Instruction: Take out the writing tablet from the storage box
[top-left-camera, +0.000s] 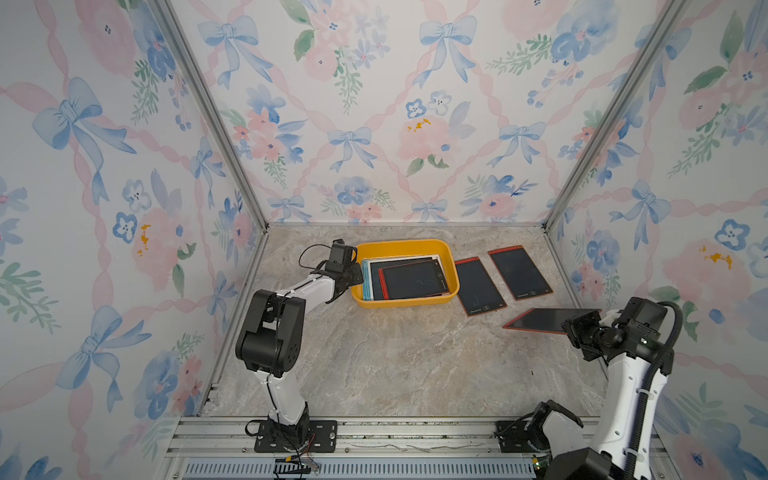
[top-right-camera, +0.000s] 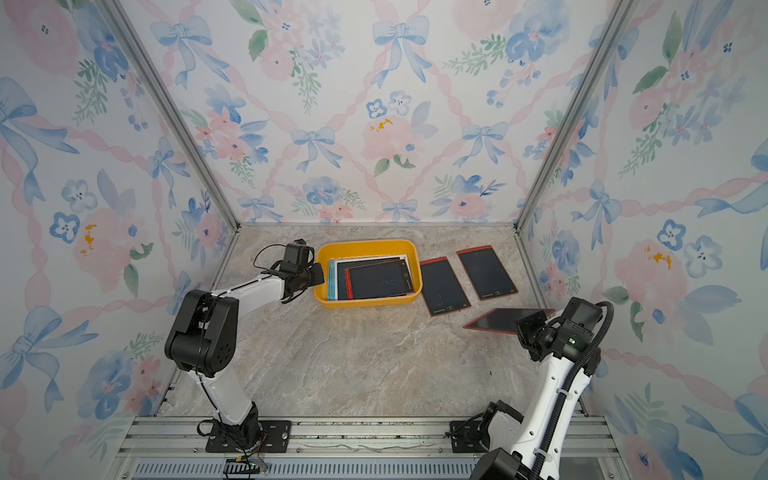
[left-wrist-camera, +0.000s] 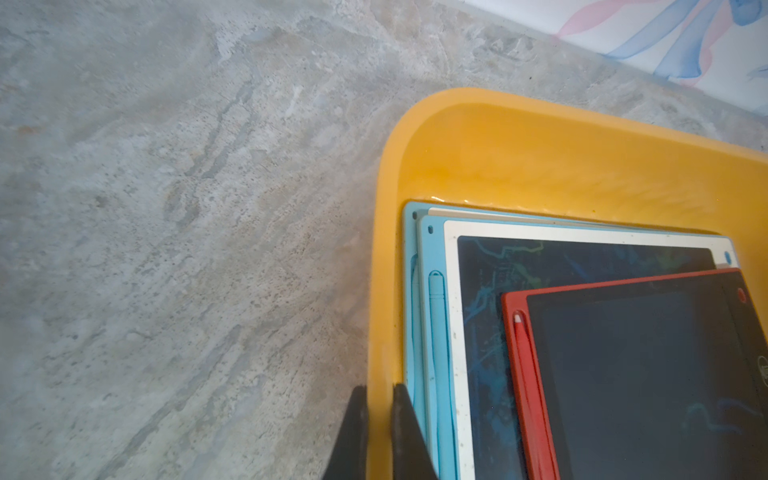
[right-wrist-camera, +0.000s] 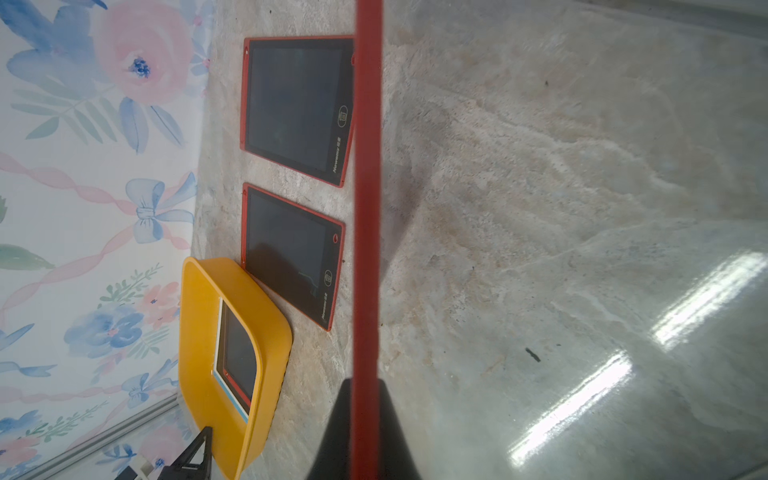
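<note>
My right gripper is shut on a red-edged writing tablet (right-wrist-camera: 367, 200), seen edge-on as a red strip in the right wrist view. In the top left view this tablet (top-left-camera: 542, 320) is tilted above the table, right of the box. My left gripper is shut on the left rim of the yellow storage box (left-wrist-camera: 387, 240), one finger on each side of the wall. Inside the box lie a red-and-black tablet (left-wrist-camera: 640, 376) and, under it, blue-and-white tablets (left-wrist-camera: 452, 320). The bottom of the stack is hidden.
Two red-edged tablets lie flat on the table right of the box, one (top-left-camera: 479, 285) close beside it and one (top-left-camera: 520, 272) farther right. Grey table (top-left-camera: 416, 360) in front of the box is clear. Patterned walls enclose the back and sides.
</note>
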